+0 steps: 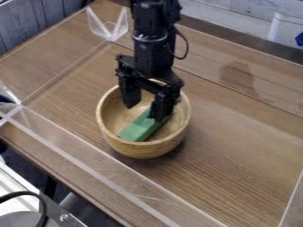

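A round wooden bowl (124, 142) sits on the wooden table, holding a green block (142, 129) that lies diagonally inside it. My black gripper (136, 101) is lowered at the bowl, its two fingers spread open on either side above the block, the right one partly covering the block's upper end. I cannot tell whether they touch it.
The wooden table (231, 168) is clear to the right and to the left of the bowl. Clear plastic guides stand at its upper left and along the left. A white device with a black cable is at the bottom left corner.
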